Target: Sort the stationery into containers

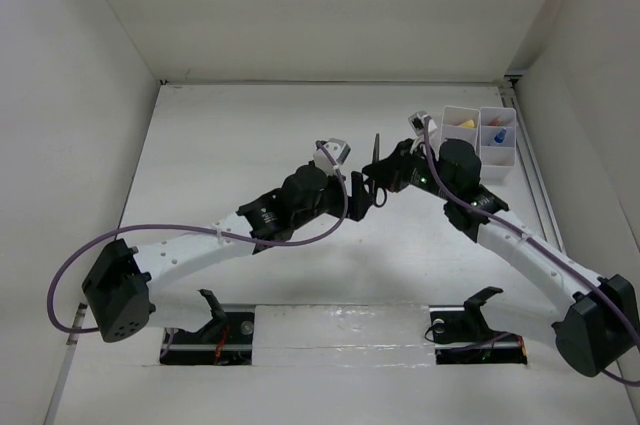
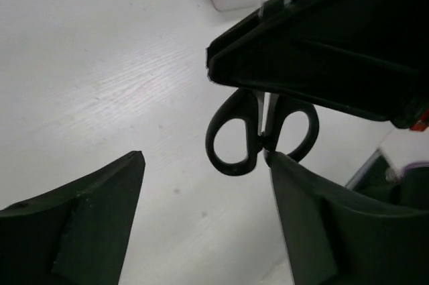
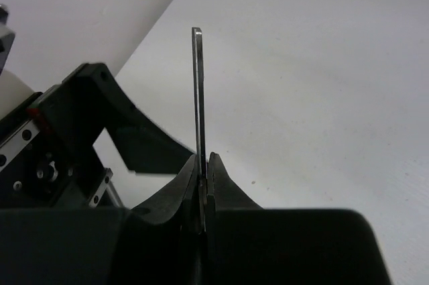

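Black-handled scissors [image 2: 230, 164] hang in the air near the middle of the table, blade up [image 3: 199, 90], with my right gripper [image 1: 374, 171] shut on them. Just left of them, my left gripper [image 1: 358, 195] is part open, its two fingers either side of and just short of the handles in the left wrist view, with nothing seen between them. In the right wrist view the left gripper stands behind and left of the blade.
White containers [image 1: 497, 155] stand at the back right, holding yellow, blue and reddish small items. The left and middle of the table [image 1: 210, 155] are bare.
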